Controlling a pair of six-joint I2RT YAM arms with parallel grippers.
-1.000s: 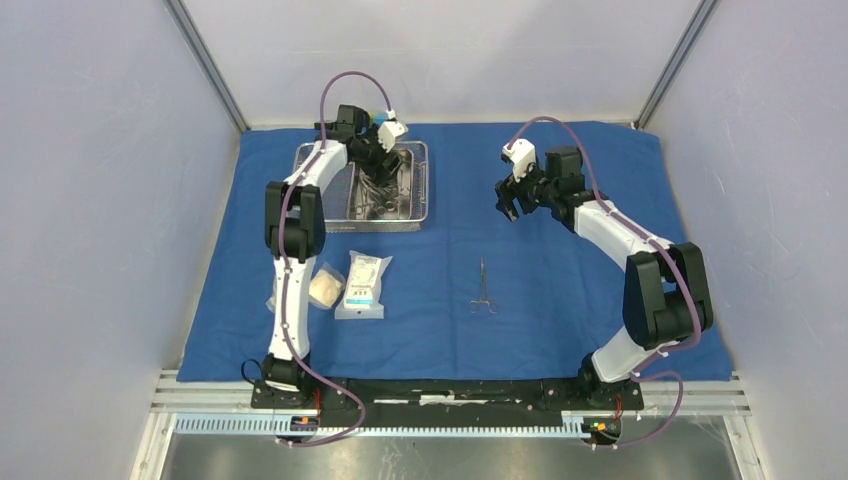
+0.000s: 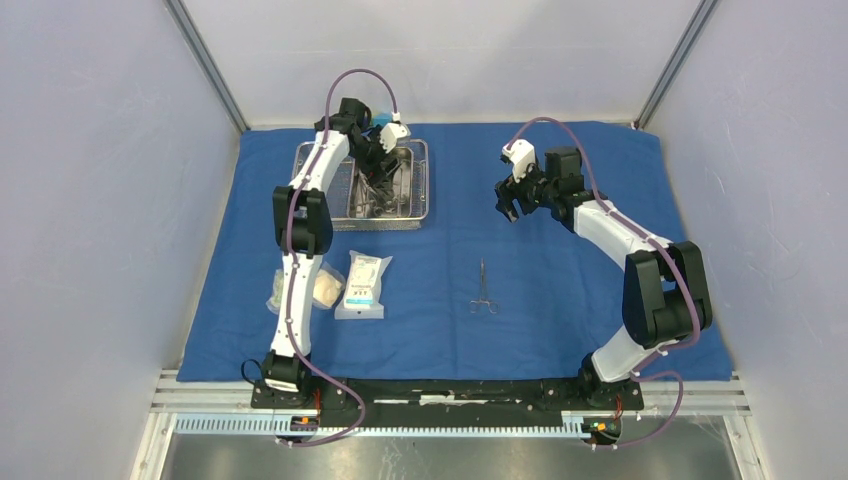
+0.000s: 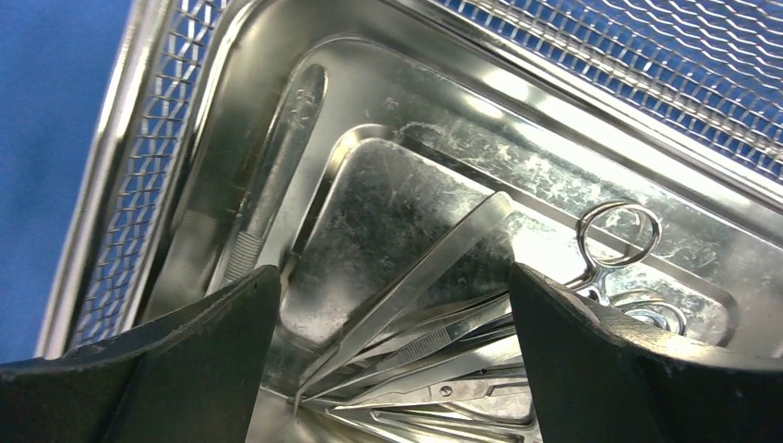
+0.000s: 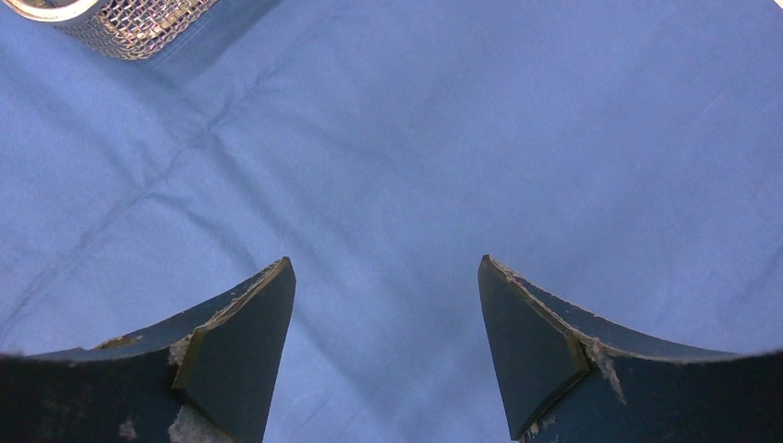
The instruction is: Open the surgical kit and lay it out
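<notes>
My left gripper is open above the metal tray (image 3: 406, 212), which stands in a wire mesh basket (image 2: 378, 224). In the left wrist view, tweezers (image 3: 406, 281) lie slantwise between its fingers, free of both. Ringed scissors or clamps (image 3: 620, 235) and other instruments are heaped below, partly hidden by the right-hand finger. Another long instrument (image 3: 282, 166) lies along the tray's left side. On the blue cloth, one ringed clamp (image 2: 483, 288) lies by itself. My right gripper stands open over bare cloth, right of the basket, holding nothing.
A white packaged pouch (image 2: 362, 283) lies in front of the basket. Beside it, bags of pale material (image 2: 327, 288) are partly covered by the left arm. The basket's mesh wall (image 3: 115, 212) rises around the tray. Cloth at centre and right is largely clear.
The left arm has shifted slightly to the right over the tray. The right arm, the lone clamp and the pouches have stayed where they were.
</notes>
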